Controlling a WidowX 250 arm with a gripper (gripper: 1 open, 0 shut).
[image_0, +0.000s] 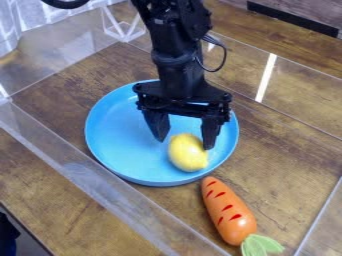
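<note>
A black gripper (185, 124) reaches down from the top centre over a blue plate (120, 139), its two fingers standing apart, open. A yellow egg-shaped object (187, 154) lies on the plate just below and between the fingers, toward the front right of the plate. Whether the fingers touch it I cannot tell. An orange toy carrot (229, 210) with pale green leaves lies on the wooden table outside the plate, at the lower right.
The wooden table (283, 128) is bare to the right and left of the plate. Clear strips or panels run along the lower left and the far right. A cable loops beside the arm.
</note>
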